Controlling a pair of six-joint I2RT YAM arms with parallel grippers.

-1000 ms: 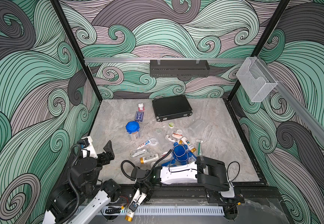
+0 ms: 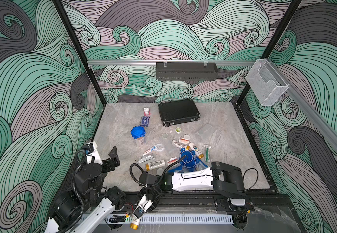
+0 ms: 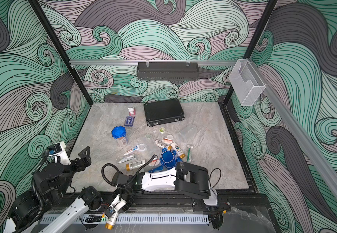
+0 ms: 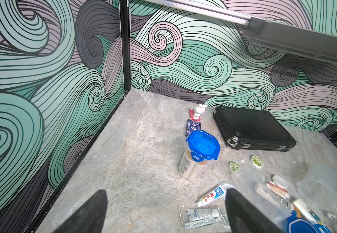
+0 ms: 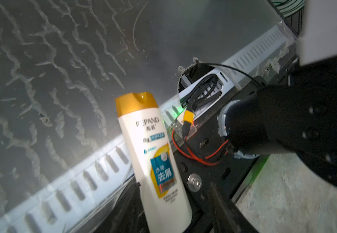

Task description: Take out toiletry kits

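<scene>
A white shampoo bottle with a gold cap (image 5: 156, 167) lies aslant between the spread fingers of my right gripper. Its left side meets one finger; a gap shows beside the other. From the top left view, this gripper hangs beyond the table's front edge. My left gripper (image 2: 114, 156) stands open and empty over the table's left side. The toothpaste tube (image 4: 211, 195), a bagged dental kit (image 4: 204, 215), a shampoo bottle (image 2: 155, 165) and several other toiletries lie mid-table. A clear jar with blue lid (image 4: 203, 144) stands upright beyond them.
A black case (image 2: 178, 112) lies at the back, near a blue card box (image 2: 144, 121) and white figurine (image 2: 146, 111). Clear containers (image 4: 319, 184) lie among the toiletries. Cables (image 5: 203, 155) run along the front rail. The table's left side is clear.
My right arm has shifted slightly to the right, and the bottle at its gripper has moved a little with it. The left arm and the table items look the same.
</scene>
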